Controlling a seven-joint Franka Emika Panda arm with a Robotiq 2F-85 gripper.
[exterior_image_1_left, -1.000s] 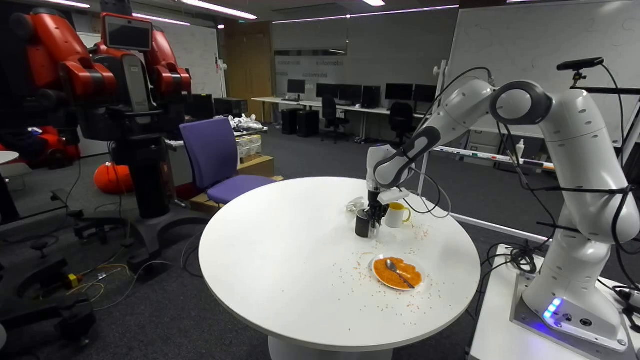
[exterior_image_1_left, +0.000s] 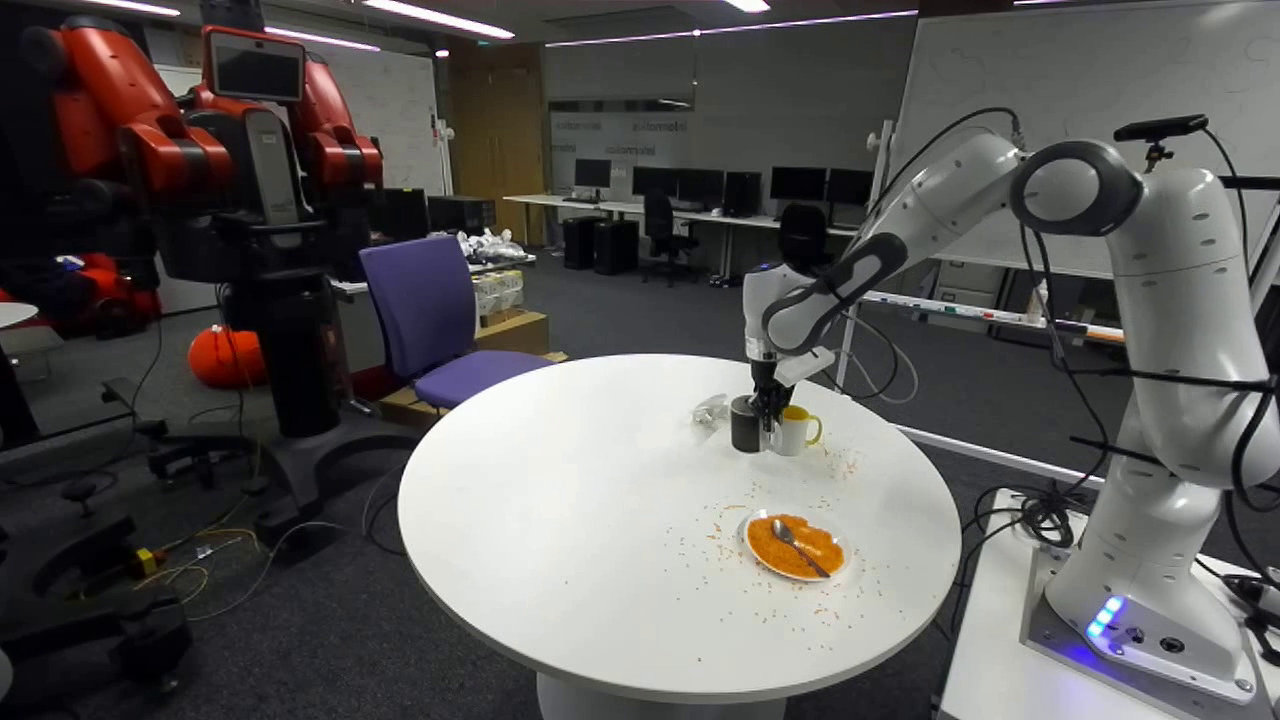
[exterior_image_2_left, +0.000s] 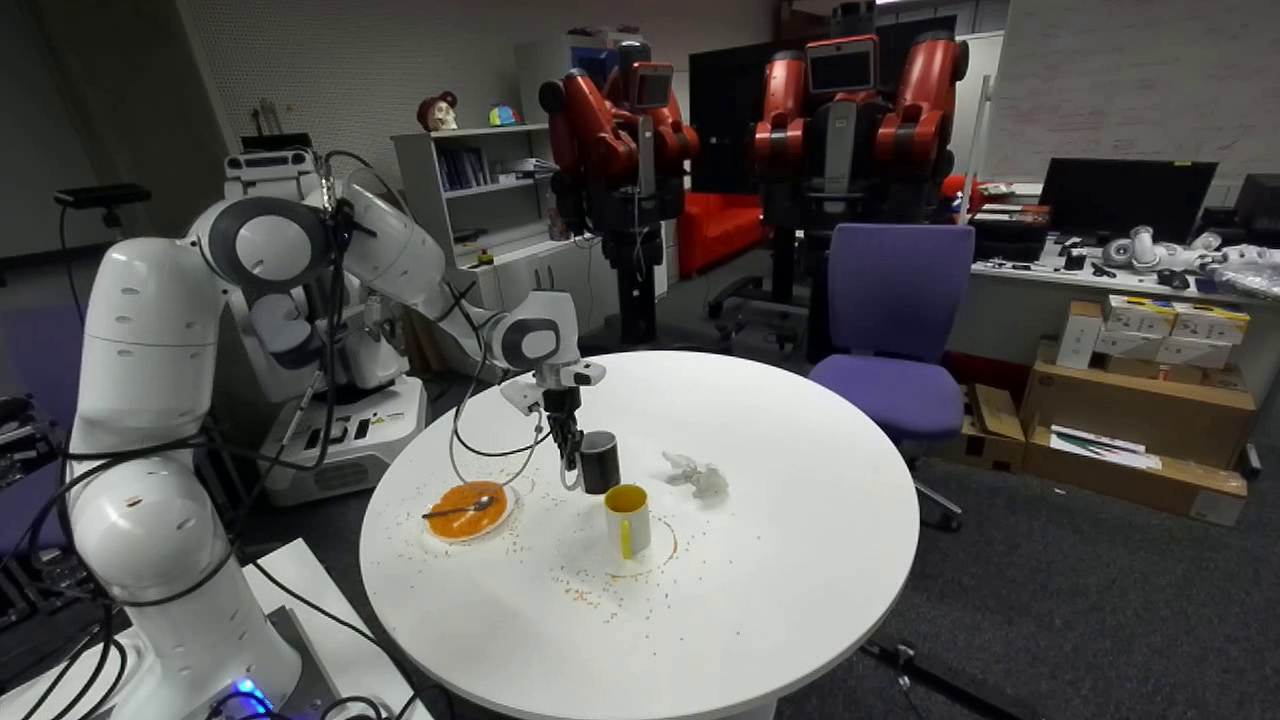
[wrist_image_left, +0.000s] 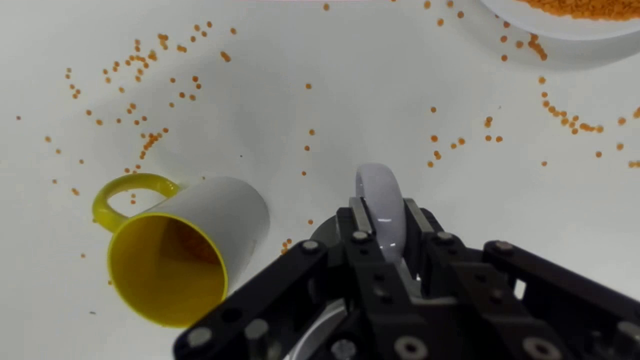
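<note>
My gripper is shut on the pale, looped handle (wrist_image_left: 382, 191) of a dark mug. The dark mug (exterior_image_1_left: 745, 426) is upright beside a white mug; whether its base touches the table cannot be told. In exterior view 2 the dark mug (exterior_image_2_left: 600, 464) shows a pale inside, and the fingers (exterior_image_2_left: 567, 437) come down at its left side. Most of its body is hidden behind the fingers in the wrist view. The white mug (wrist_image_left: 231, 219), yellow inside and with a yellow handle, stands a short gap to the left there, with some orange grains inside.
A white plate (exterior_image_2_left: 509, 510) of orange grains carries a spoon (exterior_image_1_left: 792, 539). Crumpled clear plastic (exterior_image_2_left: 698, 476) lies near the mugs. Orange grains are scattered across the round white table (exterior_image_1_left: 540, 516), whose left half in exterior view 1 is free.
In exterior view 1, my gripper and the dark mug have shifted right and toward the back, closer to the white mug. The white mug, plate and plastic look unmoved.
</note>
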